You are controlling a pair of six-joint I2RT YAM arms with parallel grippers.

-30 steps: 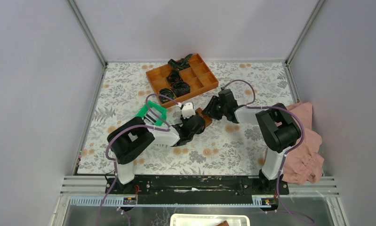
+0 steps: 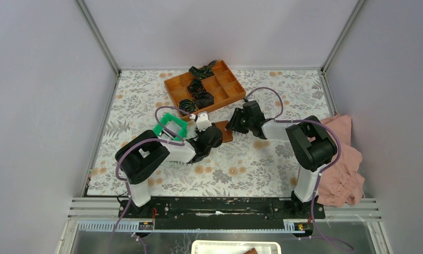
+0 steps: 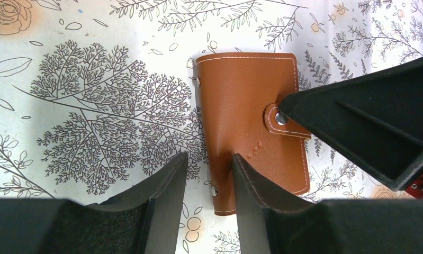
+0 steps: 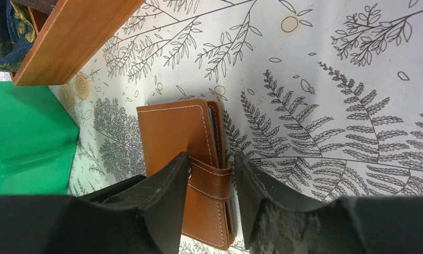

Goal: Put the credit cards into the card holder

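Note:
The brown leather card holder (image 3: pixel 241 100) lies folded on the table, its strap (image 3: pixel 283 125) across the opening edge with the snap on it. No credit cards show. My left gripper is open above the holder's spine side, with a gap between its fingers. My right gripper is open at the strap side, one finger over the snap and the other just beyond the strap's fold. In the top view, both grippers partly cover the holder (image 2: pixel 226 136).
A wooden compartment tray (image 2: pixel 231 84) holding dark bundles stands behind the holder. To the left sits a green basket (image 2: pixel 160 127). Pink cloth (image 2: pixel 342 169) lies at the right edge. Clear patterned tabletop (image 2: pixel 241 172) spreads in front.
My left gripper has shifted a little to the left. The holder has turned from a slant to sit squarer. My right gripper has eased slightly left.

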